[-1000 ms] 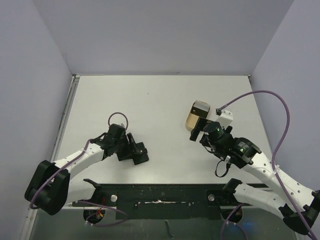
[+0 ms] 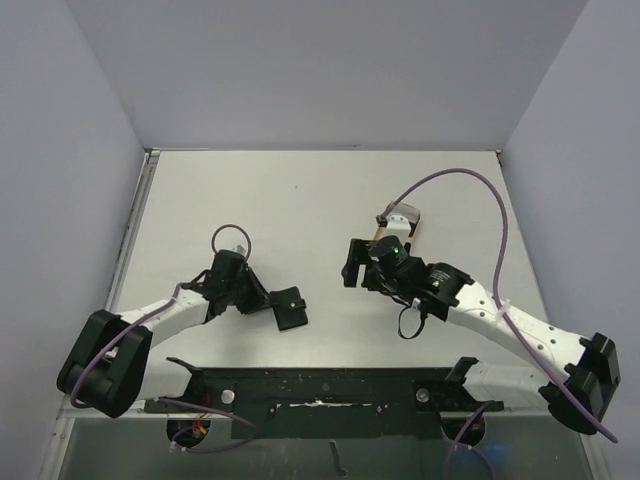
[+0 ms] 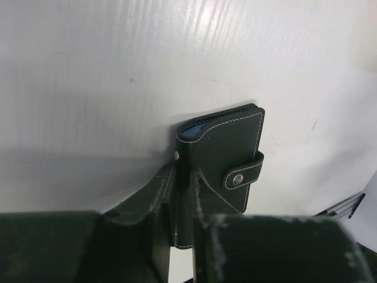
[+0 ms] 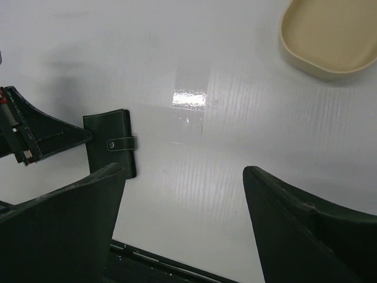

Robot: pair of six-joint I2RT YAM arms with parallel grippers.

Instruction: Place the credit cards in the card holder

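The black card holder (image 2: 291,314) lies on the table left of centre, its snap strap (image 3: 244,174) fastened. My left gripper is shut on the holder's spine edge, one fingertip on each side. A bit of blue (image 3: 193,131) shows inside the holder's top opening; I cannot tell whether it is a card or lining. My right gripper stands open to the right of the holder, above the table, with nothing between its fingers. No loose credit cards can be clearly made out.
A beige tray (image 4: 315,68) stands at the back right, partly hidden behind the right arm in the top view; a dark grey item (image 2: 407,213) shows at its far end. Clear tape (image 4: 189,100) is stuck on the table. The table between holder and tray is free.
My right gripper has swung left, away from the tray and towards the holder. The left fingers have come together on the holder's edge, and the holder has shifted slightly right.
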